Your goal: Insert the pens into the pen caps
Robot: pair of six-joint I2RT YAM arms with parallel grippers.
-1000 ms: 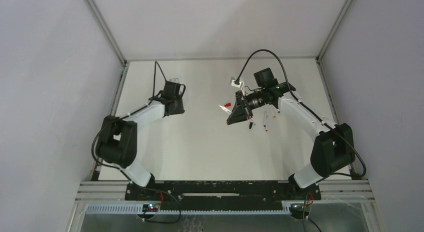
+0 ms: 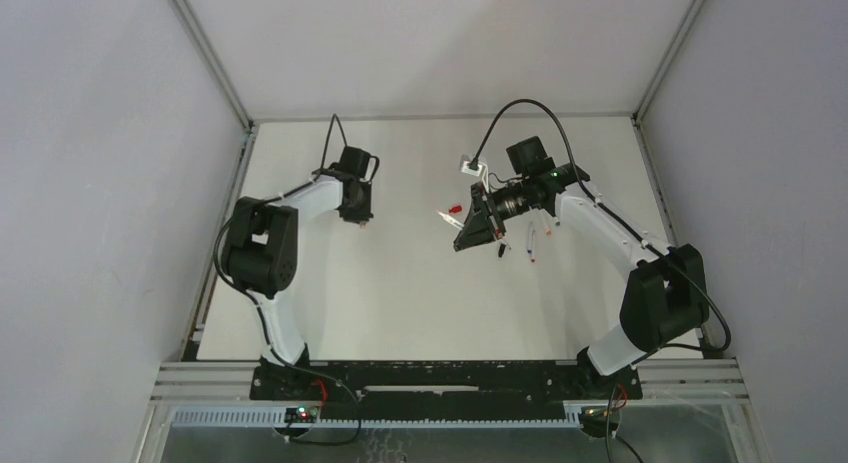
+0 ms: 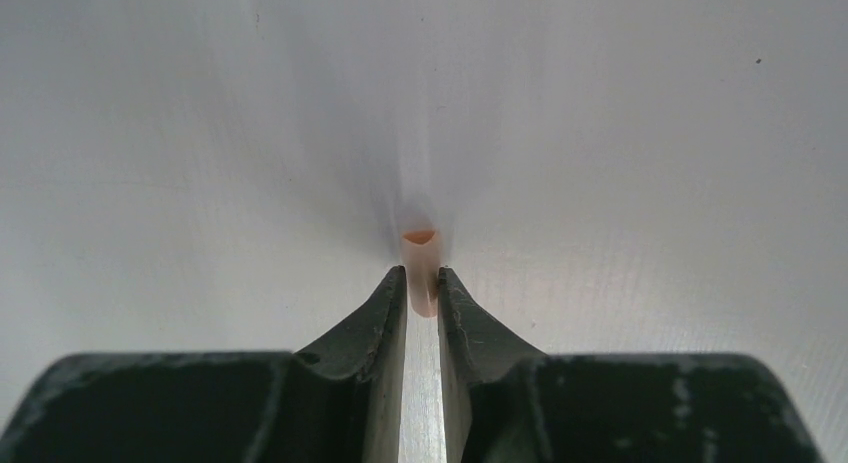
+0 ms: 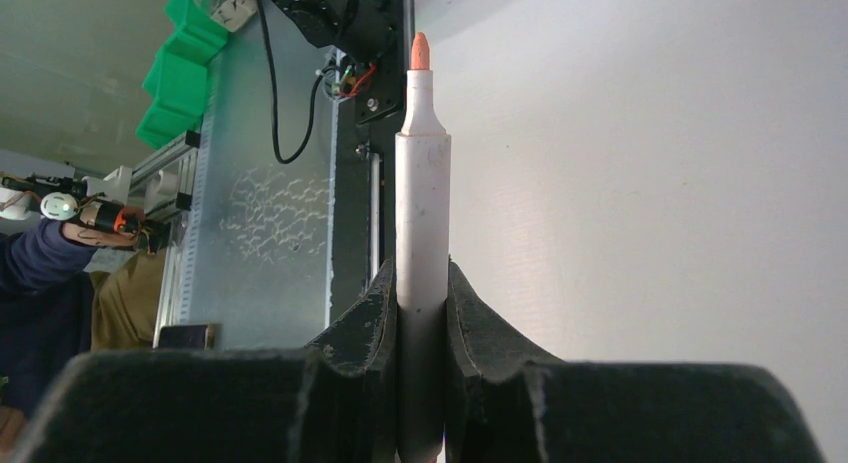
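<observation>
An orange pen cap (image 3: 420,268) lies on the white table (image 2: 400,293) under my left gripper, whose fingertips stand close together at the cap; I cannot tell whether they grip it. In the top view that gripper is at the left-middle of the table. My right gripper is shut on a white pen (image 4: 424,203) with an orange tip (image 4: 420,51), held above the table right of centre.
A red cap (image 2: 455,209), a dark cap (image 2: 501,251) and several pens (image 2: 532,243) lie around and beside the right gripper. The front middle of the table is clear.
My left arm has moved right, its gripper slightly so, over the orange cap. The right arm and its pen look unchanged.
</observation>
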